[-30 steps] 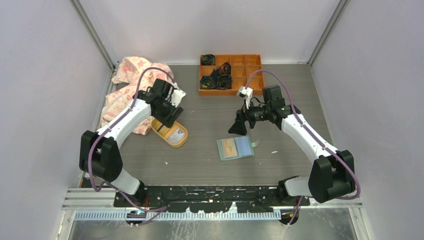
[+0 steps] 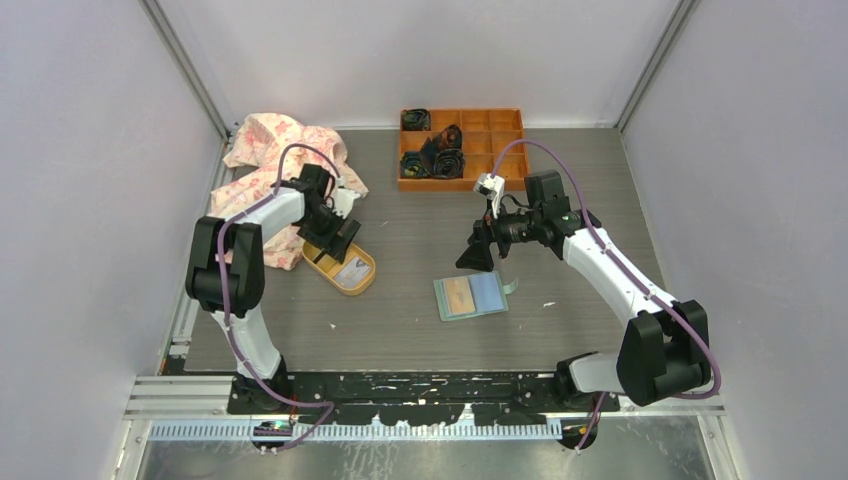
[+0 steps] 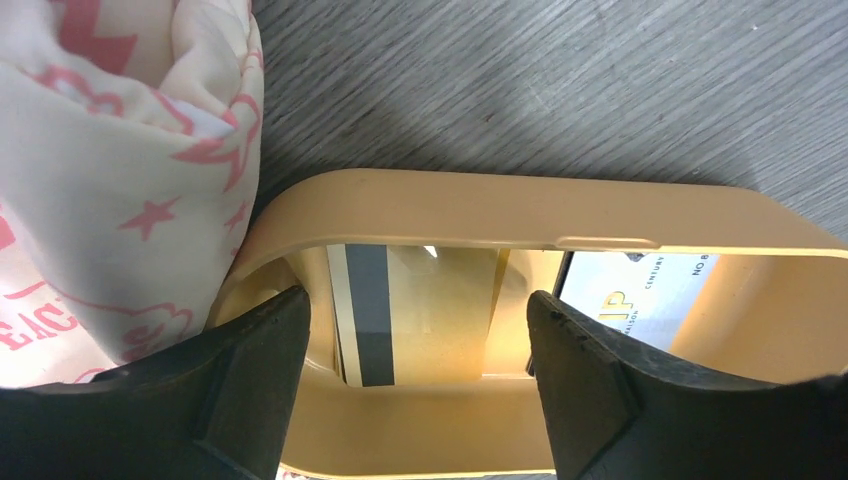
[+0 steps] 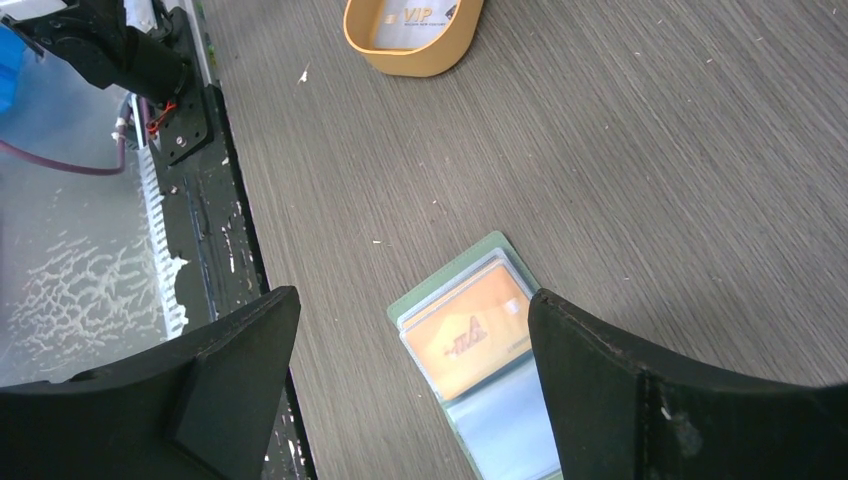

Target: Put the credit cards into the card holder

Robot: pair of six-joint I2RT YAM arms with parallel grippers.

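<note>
Two cards lie in an orange oval tray: a yellowish card with a dark stripe and a white VIP card. My left gripper stands open just over the tray, the striped card showing between its fingers and nothing held. An open green card holder rests on the table right of the tray. In it, an orange card sits on one side and a light blue surface shows on the other. Above the table behind the holder is my right gripper, its fingers apart and empty.
A pink-and-white cloth lies bunched behind the left arm, close against the tray's end. An orange compartment box with dark rolled items stands at the back. Between tray and holder the table is clear.
My left gripper has come down and slightly left toward the tray, its elbow swinging inward. The right arm looks the same, and the tray and holder stay where they were.
</note>
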